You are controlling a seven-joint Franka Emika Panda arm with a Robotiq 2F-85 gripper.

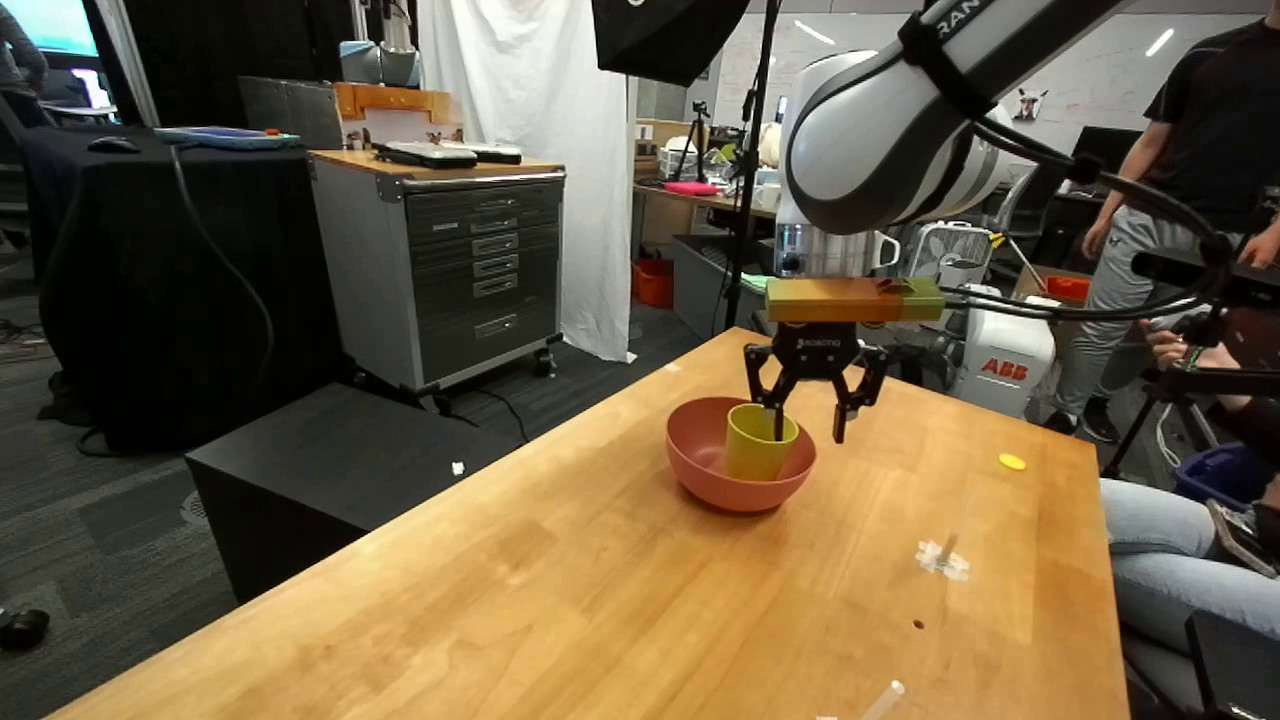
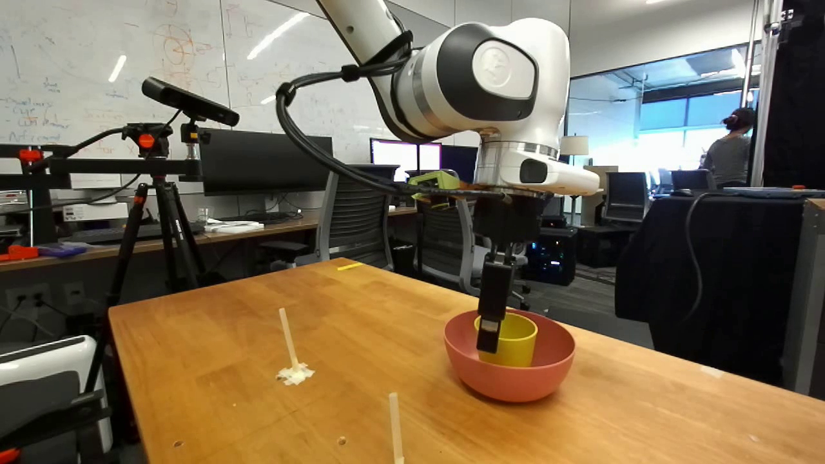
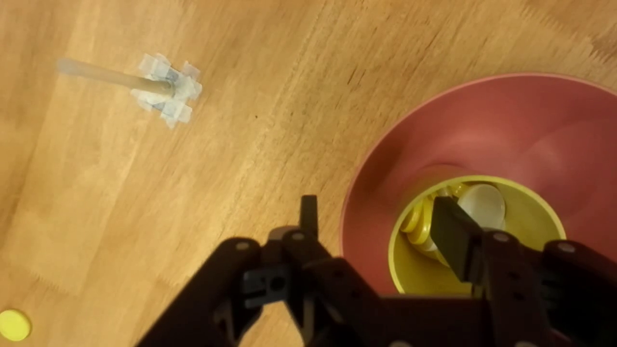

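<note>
A yellow cup stands inside a red bowl on the wooden table. Several yellow and pale round pieces lie in the cup, seen from above in the wrist view. My gripper is open, with its fingers pointing down. In the wrist view, one finger overlaps the cup's mouth, while the other is outside the bowl over bare wood. From the side, a dark fingertip covers part of the cup's left side. Whether either finger touches the cup or bowl, I cannot tell.
A yellow disc lies alone near the table's far right edge. Thin upright sticks rise from the tabletop, one taped at its base. Much of the table's near half is bare. A person sits close to the right edge.
</note>
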